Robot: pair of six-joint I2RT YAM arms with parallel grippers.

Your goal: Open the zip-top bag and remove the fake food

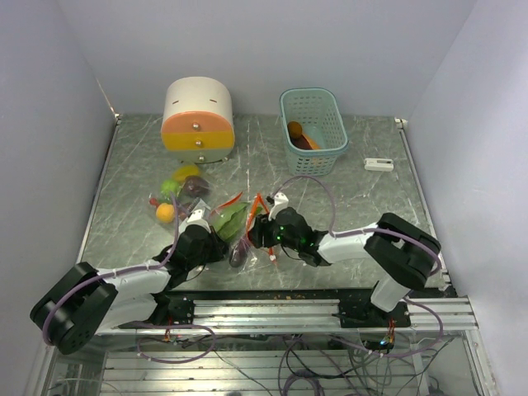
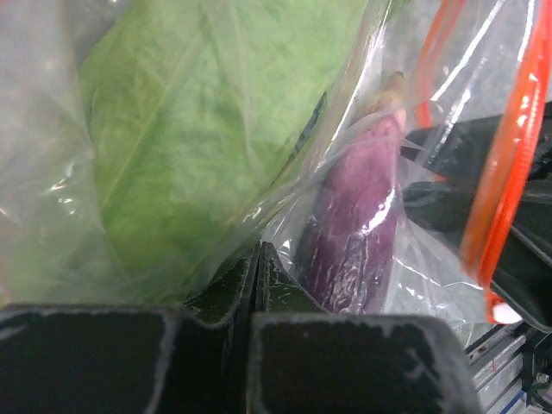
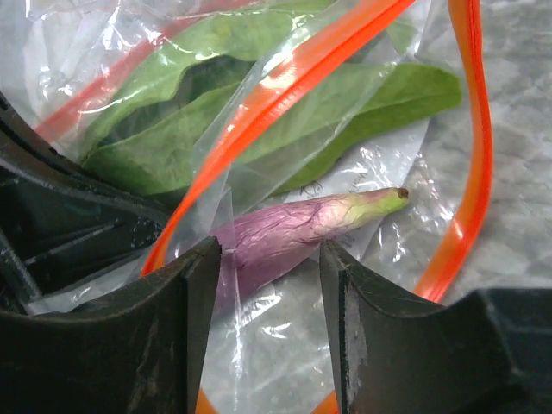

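Note:
A clear zip bag with an orange strip lies at the front middle. Inside are green leaves and a purple eggplant. My left gripper is shut on the clear plastic beside the eggplant. Orange strips stand apart at the bag's mouth in the right wrist view. Between them reaches my right gripper, part open, its fingers on either side of the eggplant's tapered end. Whether they touch the eggplant cannot be told.
Another clear bag of toy fruit, with an orange fruit and a green one, lies at the left. A teal basket and a drawer box stand at the back. The right side of the table is mostly clear.

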